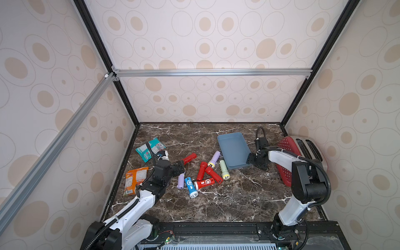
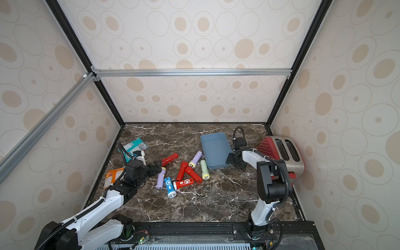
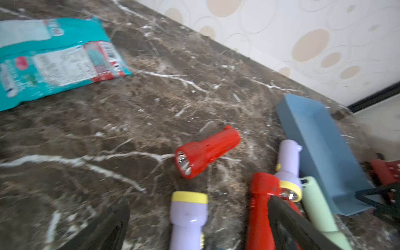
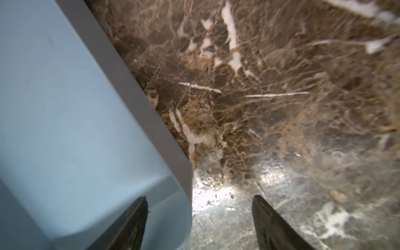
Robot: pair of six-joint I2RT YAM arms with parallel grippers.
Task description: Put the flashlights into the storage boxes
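Observation:
The blue-grey storage box [image 1: 234, 150] lies empty at the back centre-right. My right gripper is at its right edge, fingers apart; in the right wrist view one finger is over the box interior and the other outside, the corner wall between them. Contact is unclear. My left gripper stands open, holding nothing, above a purple flashlight [image 3: 187, 218], with a lone red flashlight [image 3: 208, 150] farther off. Left of the box lie another purple flashlight [image 1: 214, 158], a green one [image 1: 224, 170], a blue one [image 1: 191, 187] and several red ones [image 1: 202, 171], including a labelled one [image 1: 204, 183].
A teal packet [image 1: 150, 149] and an orange packet [image 1: 135, 180] lie at the left. On the right stands a red-and-silver toaster [image 1: 310, 148], with a red perforated side. The front right of the table is clear.

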